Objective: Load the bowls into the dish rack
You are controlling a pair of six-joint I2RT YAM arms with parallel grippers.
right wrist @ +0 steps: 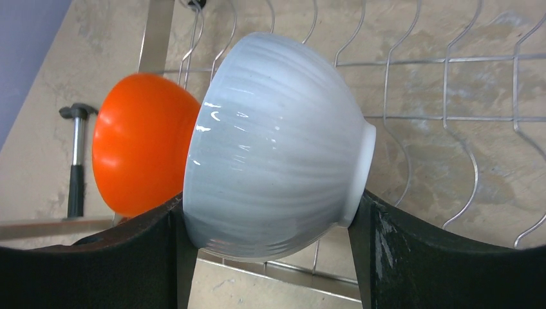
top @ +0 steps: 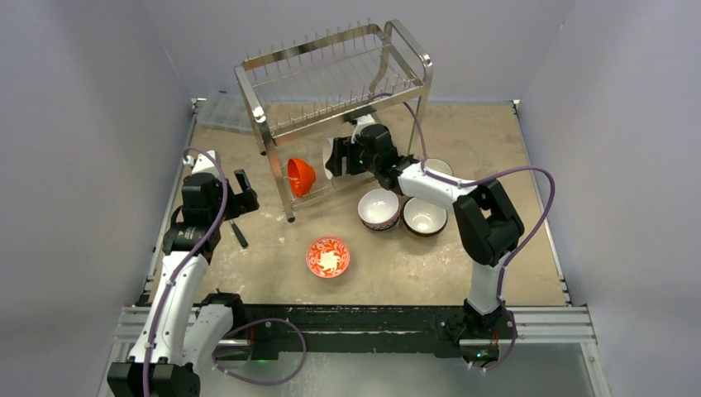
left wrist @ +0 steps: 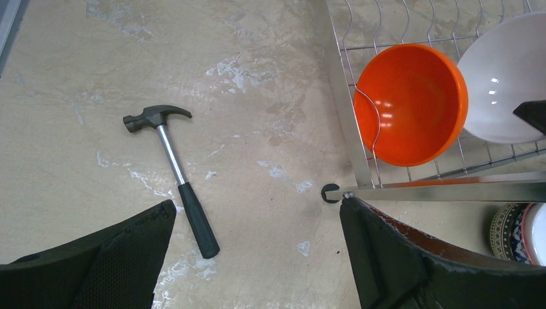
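In the lower tier of the metal dish rack (top: 306, 124), an orange bowl (top: 300, 177) stands on its side near the left end. To its right is a white bowl (right wrist: 277, 141), also tipped on its side, between the fingers of my right gripper. One finger meets its rim side and the other its foot. A white bowl with a patterned outside (top: 379, 208), a white bowl with a dark outside (top: 425, 216) and an orange-patterned bowl (top: 328, 257) sit upright on the table. My left gripper is open and empty, left of the rack.
A hammer (left wrist: 174, 161) lies on the table below my left gripper. A clear container (top: 225, 112) stands behind the rack's left side. Another light bowl (top: 438, 166) is partly hidden behind my right arm. The front right of the table is clear.
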